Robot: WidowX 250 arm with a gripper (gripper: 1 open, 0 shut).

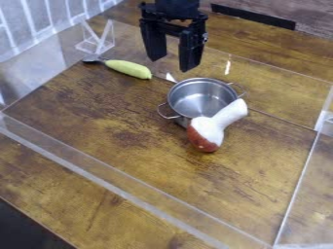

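The black gripper (pixel 173 44) hangs at the top centre, fingers pointing down and apart, with nothing seen between them. Below it, slightly right, a steel pot (pixel 198 95) with two handles stands on the wooden table (pixel 104 165). A white and red-brown object (pixel 205 136), resembling a mushroom, lies at the pot's front right, with a white cylindrical stem. A yellow-green corn-like object (pixel 128 69) lies left of the gripper, beside a dark spoon (pixel 93 62).
A clear rack-like piece (pixel 96 41) stands at the back left. Transparent walls edge the table on the left and right. The front and left middle of the table are clear.
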